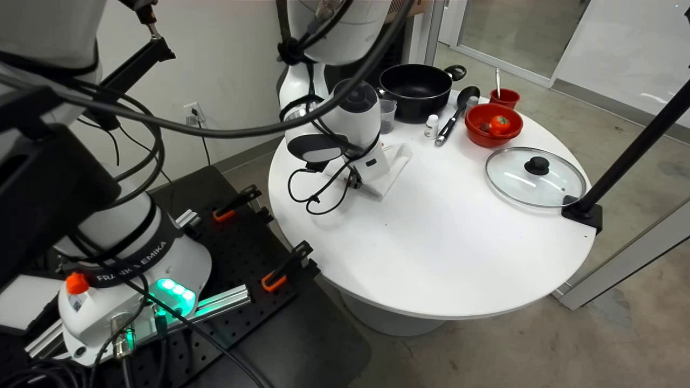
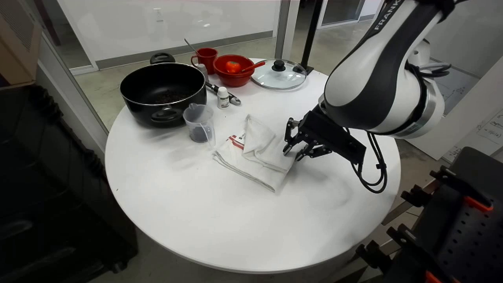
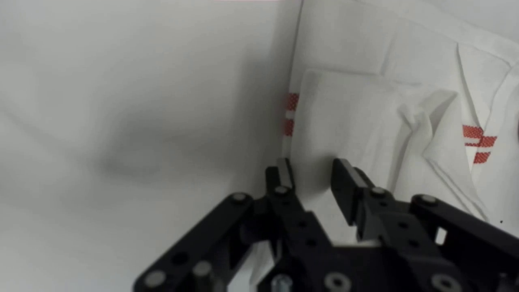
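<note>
A folded white towel with red stripes [image 2: 264, 158] lies on the round white table [image 2: 198, 221]. One corner is folded loosely over the rest, with creases in it. At the towel's robot-side edge, my gripper [image 2: 293, 154] is tilted down and low over the cloth. In the wrist view the gripper stands part open, its two fingers apart. White towel cloth [image 3: 350, 121] shows in and beyond the gap, and the left finger [image 3: 286, 175] lines up with the towel's edge. Whether the fingertips touch the cloth is hard to tell. Exterior view 1 hides the fingers behind the arm.
Beyond the towel stand a clear measuring cup [image 2: 199, 123], a black pot [image 2: 162, 111] and a small white bottle [image 2: 223, 97]. Red bowls [image 2: 234, 78], a red mug [image 2: 206, 59] and a glass lid [image 2: 279, 78] sit farther back. The table's front is clear.
</note>
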